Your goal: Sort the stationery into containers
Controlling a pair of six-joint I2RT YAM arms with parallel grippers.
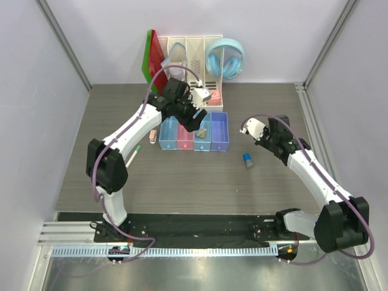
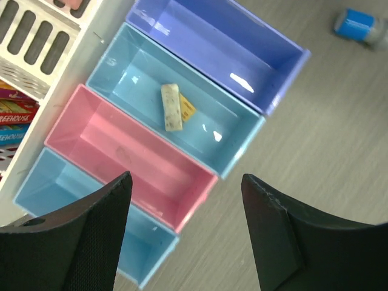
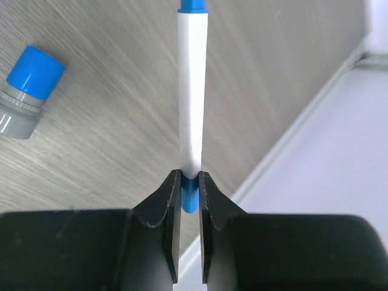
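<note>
A row of four plastic containers, light blue [image 1: 168, 133], pink [image 1: 185, 138], light blue [image 2: 206, 136] and dark blue [image 1: 219, 136], sits mid-table. An eraser [image 2: 171, 106] lies with a yellow piece in the second light-blue one. My left gripper hangs open and empty over them. My right gripper is shut on a white-and-blue pen [image 3: 192, 91], above the table's right side. A blue-capped grey bottle [image 1: 248, 160] lies on the table right of the containers.
Behind the containers stands a white rack [image 1: 197, 48] with headphones [image 1: 224, 57] and red and green folders [image 1: 153, 60]. A green pen [image 1: 133, 156] and a pink item [image 1: 153, 136] lie at the left. The front middle is clear.
</note>
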